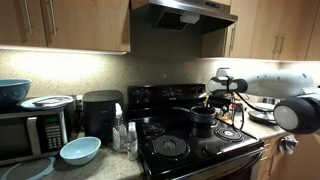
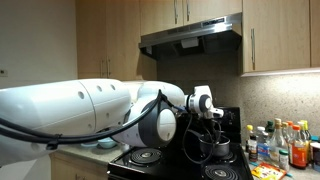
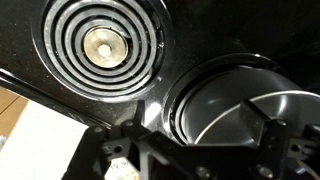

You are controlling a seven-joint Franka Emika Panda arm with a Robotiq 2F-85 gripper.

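A dark pot [image 1: 203, 115] stands on the black stove, toward its right side. In the wrist view the pot's pale curved rim [image 3: 215, 122] and dark inside show at the right. My gripper [image 2: 212, 132] is at the pot, over its near edge as seen from the second exterior view. The wrist view shows the gripper's [image 3: 192, 128] dark fingers spread apart, with part of the pot's rim in view between them. Whether either finger touches the rim cannot be told.
Bare coil burners [image 3: 104, 46] lie beside the pot on the stovetop [image 1: 150, 165]. Bottles [image 2: 299, 146] crowd the counter to one side. A light blue bowl [image 1: 80, 150] and spray bottles [image 1: 119, 130] stand at the other. The hood [image 1: 185, 16] hangs overhead.
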